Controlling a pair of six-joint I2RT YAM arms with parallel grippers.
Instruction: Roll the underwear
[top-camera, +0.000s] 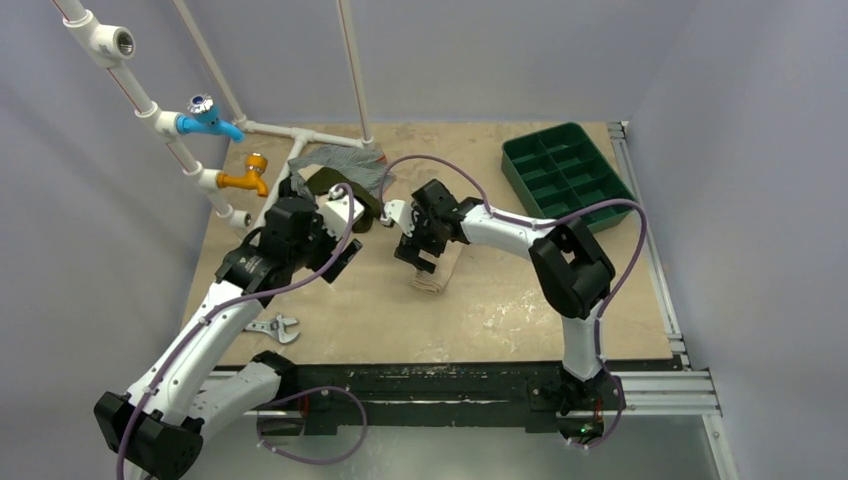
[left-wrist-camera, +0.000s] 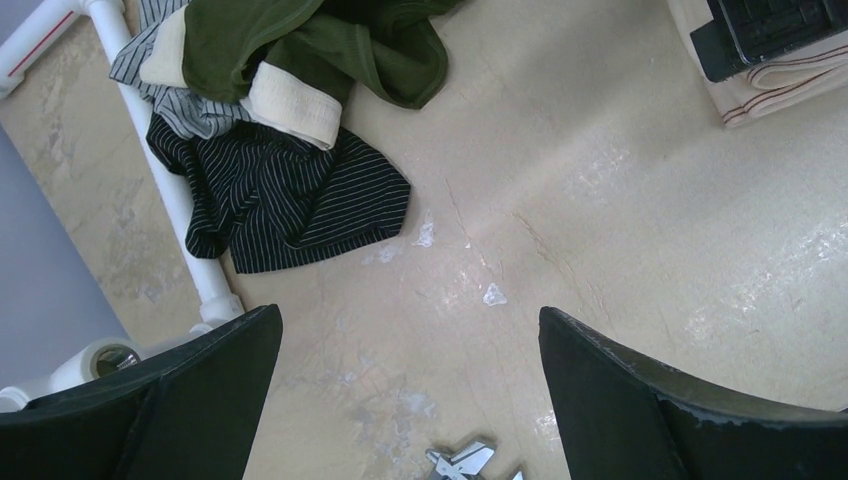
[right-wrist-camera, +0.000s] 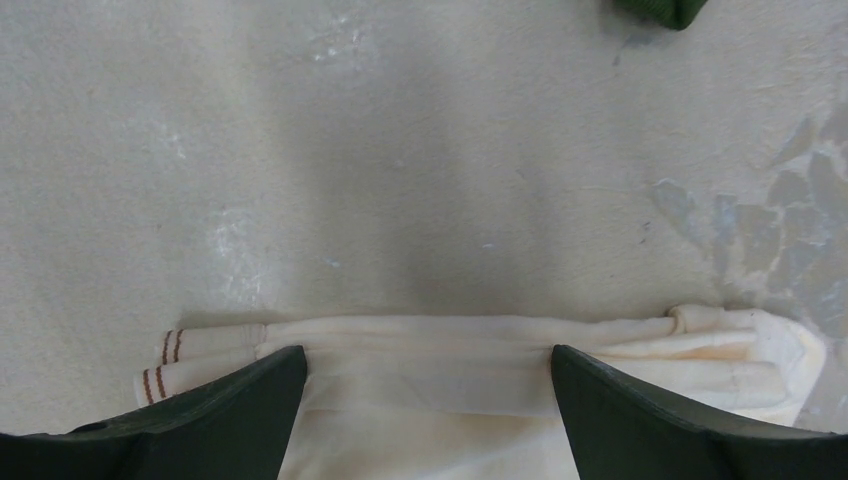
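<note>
Cream underwear lies folded into a flat strip in the middle of the table, partly covered by my right arm. Brown stripes mark the edge of the underwear in the right wrist view. My right gripper is open, its two fingers apart over the strip's long edge; whether they touch the cloth I cannot tell. To the left, my left gripper hangs open above bare table, with nothing between its fingers. A corner of the underwear shows at the upper right of the left wrist view.
Dark green and black striped garments are heaped at the back left by white pipes. A wrench lies front left. The green divided box stands back right. Table right of the underwear is clear.
</note>
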